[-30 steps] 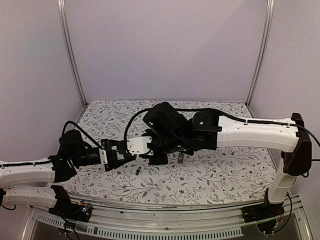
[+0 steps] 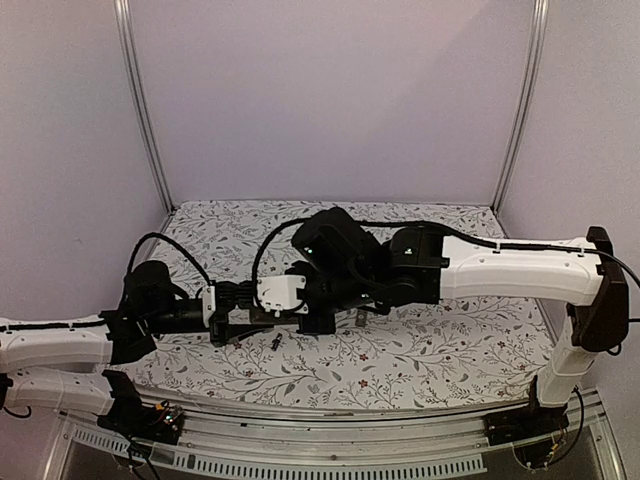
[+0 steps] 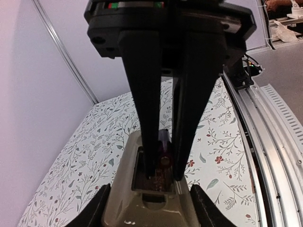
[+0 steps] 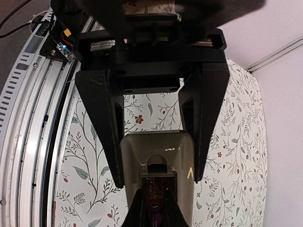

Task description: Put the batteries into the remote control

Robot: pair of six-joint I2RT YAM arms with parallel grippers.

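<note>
A grey-brown remote control is held by its sides in my left gripper, which is shut on it. Its open battery compartment faces my right gripper. That gripper's fingertips reach into the compartment from above, closed around a dark, purplish battery. How far the battery is seated cannot be told, since the fingers cover much of it. In the right wrist view, the fingers hide part of the compartment. On the table below lies another small dark battery.
A small grey-brown piece, perhaps the battery cover, rests on the table beneath the right arm. The patterned tabletop is otherwise mostly bare. Both arms meet above its left-centre part, and a metal rail runs along the front.
My left gripper has turned slightly and shifted a little, and more of the remote now shows between the hands. The right hand has moved slightly. The items on the table have stayed put.
</note>
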